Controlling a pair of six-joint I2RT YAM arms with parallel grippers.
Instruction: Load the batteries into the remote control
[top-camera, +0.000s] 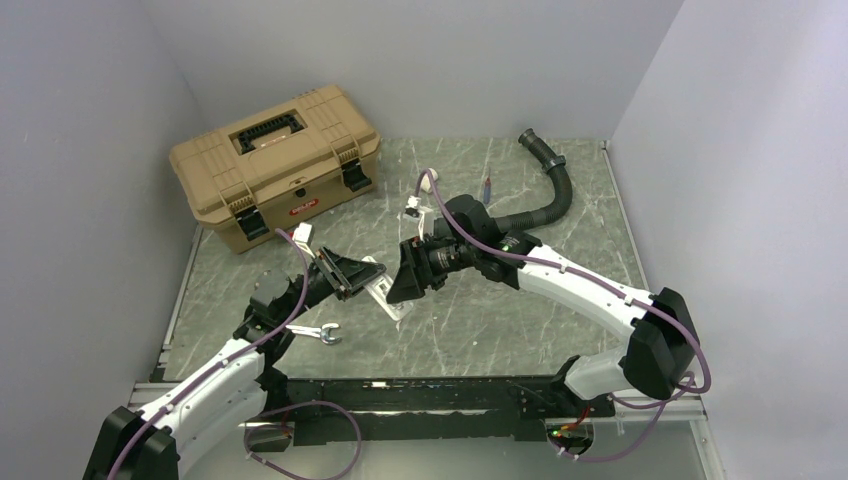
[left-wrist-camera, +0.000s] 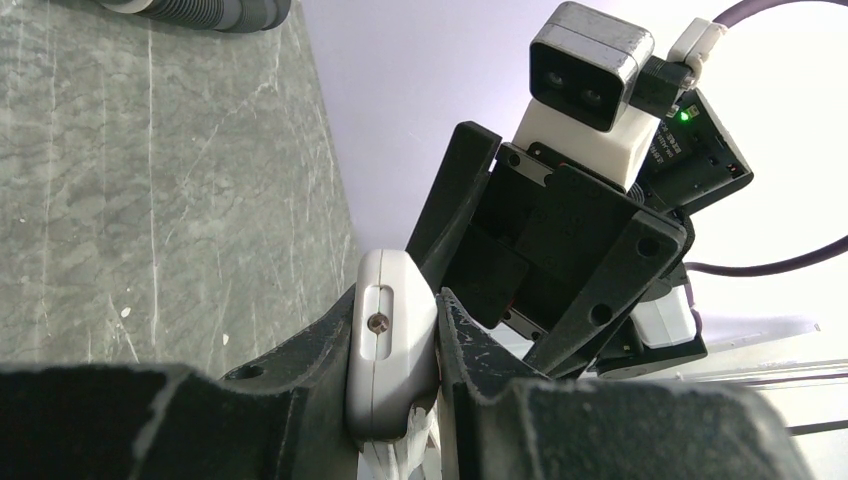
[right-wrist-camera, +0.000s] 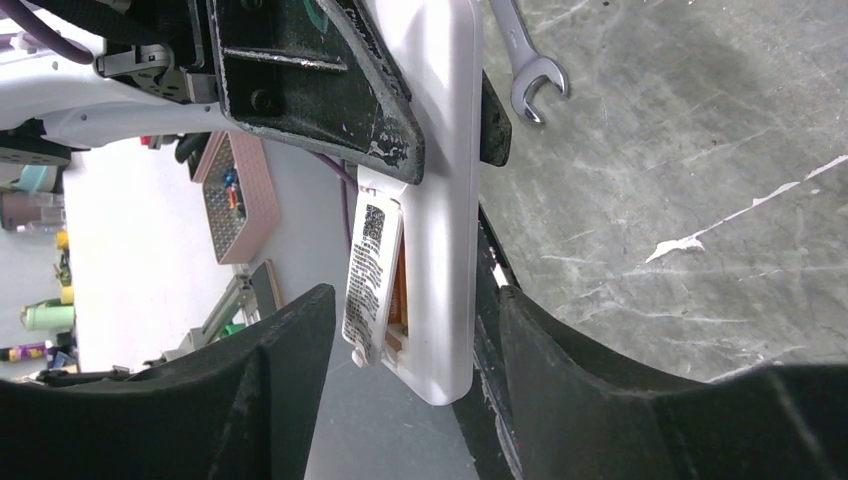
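Observation:
The white remote control (right-wrist-camera: 440, 250) is held upright in my left gripper (top-camera: 365, 278), which is shut on it near its upper part in the right wrist view. The battery cover (right-wrist-camera: 370, 280), bearing a printed label, sits tilted along the lower side, with orange, likely a battery (right-wrist-camera: 398, 290), showing in the gap behind it. My right gripper (top-camera: 400, 285) is part open, its fingers either side of the remote's lower end in its wrist view; whether they touch it is unclear. In the left wrist view the remote's end (left-wrist-camera: 395, 380) sits between the left fingers.
A tan toolbox (top-camera: 270, 160) fills the back left. A wrench (top-camera: 325, 331) lies on the table's front left. A black hose (top-camera: 555, 190) and a small screwdriver (top-camera: 487, 190) lie at the back right. The right front of the table is clear.

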